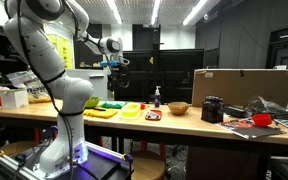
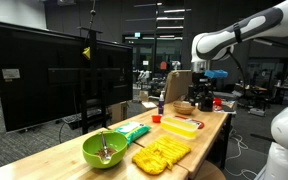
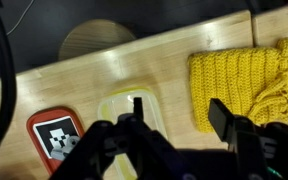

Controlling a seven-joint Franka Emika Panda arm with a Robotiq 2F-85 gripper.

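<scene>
High above the table, my gripper points downward with its fingers spread and nothing between them. Below it in the wrist view, a yellow knitted cloth [image 3: 219, 85] lies to the right and a pale yellow tray [image 3: 149, 100] to the left. Further left is a red tray [image 3: 46, 122] holding a black-and-white patterned piece and a small grey object. In exterior view 2 the green bowl [image 2: 96, 150], with something inside, sits near the yellow cloth [image 2: 162, 153]. A teal and green cloth [image 2: 132, 131] lies behind them.
A brown basket [image 1: 178, 108], a pump bottle [image 1: 157, 98] and a dark container [image 1: 212, 109] stand along the table. A large cardboard box [image 1: 242, 86] rises at the right. A round stool [image 3: 96, 38] stands beside the table edge. Bare wood shows between the items.
</scene>
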